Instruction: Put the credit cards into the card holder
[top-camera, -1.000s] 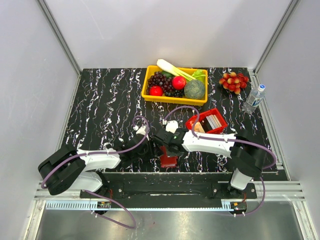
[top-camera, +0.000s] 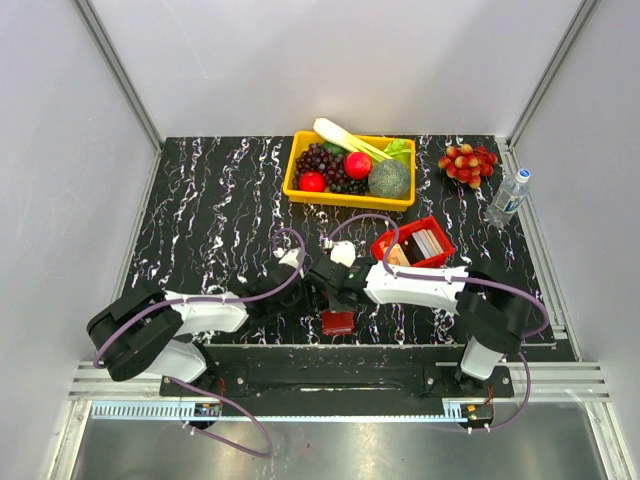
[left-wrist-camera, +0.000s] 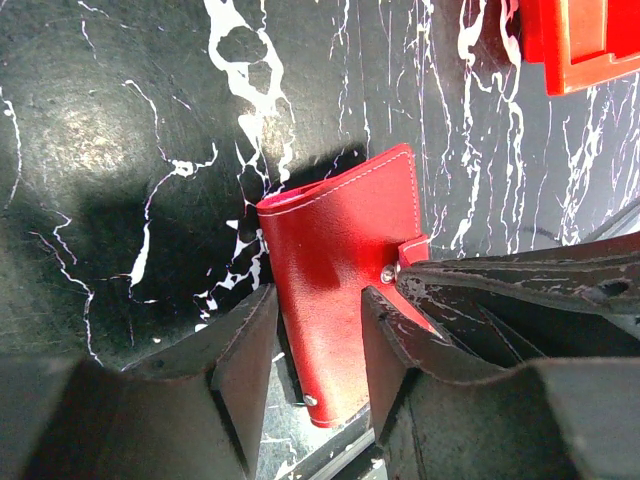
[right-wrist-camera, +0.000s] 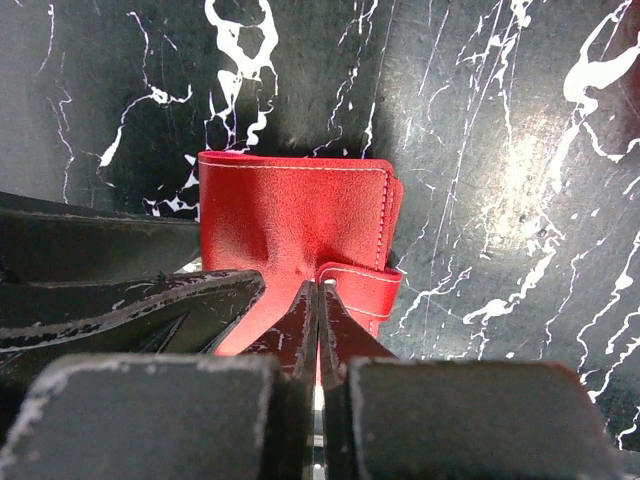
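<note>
The red leather card holder (right-wrist-camera: 290, 215) lies on the dark marbled table near the front edge, its strap (right-wrist-camera: 360, 288) and metal snap (left-wrist-camera: 388, 273) facing up. My left gripper is shut on the holder's left side, one finger over the leather and the other at its edge. Shut with nothing visible between its fingertips, my right gripper has its tips at the strap beside the snap. Pale cards (top-camera: 427, 243) stand in a red basket (top-camera: 447, 250) behind the right arm. Both arms hide much of the holder from above.
A yellow basket (top-camera: 400, 204) of fruit and vegetables stands at the back. Red grapes (top-camera: 467, 163) and a water bottle (top-camera: 508, 198) are at the right. The left half of the table is clear, and the two grippers are very close together.
My left arm has shifted slightly to the right, toward the card holder, and covers more of its left side. The right arm looks nearly still.
</note>
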